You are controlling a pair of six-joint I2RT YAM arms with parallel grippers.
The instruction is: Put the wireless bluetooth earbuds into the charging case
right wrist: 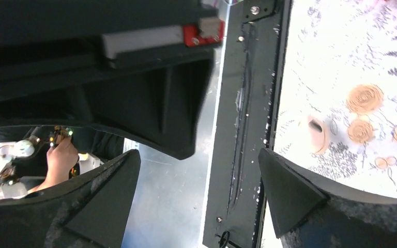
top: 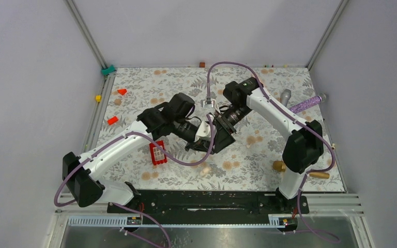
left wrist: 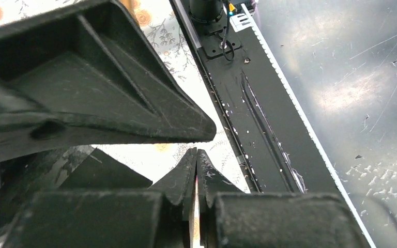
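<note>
A small cream-coloured object (top: 205,171), blurred and possibly the charging case, shows over the cloth in front of both grippers. In the right wrist view, this cream object (right wrist: 318,138) has a dark spot and lies outside the fingers. My left gripper is shut, its tips meeting with nothing between them. My right gripper has its fingertips well apart and only empty space between them. Both grippers crowd together at mid-table, and a black finger (left wrist: 176,119) of the right one looms over the left tips. I cannot make out any earbuds.
Left of the arms lies a red-framed item (top: 157,153). Small red pieces (top: 112,120) are at the far left. A purple glitter tube (top: 306,104) and a grey object (top: 285,97) lie at the right. Front-middle cloth is mostly free.
</note>
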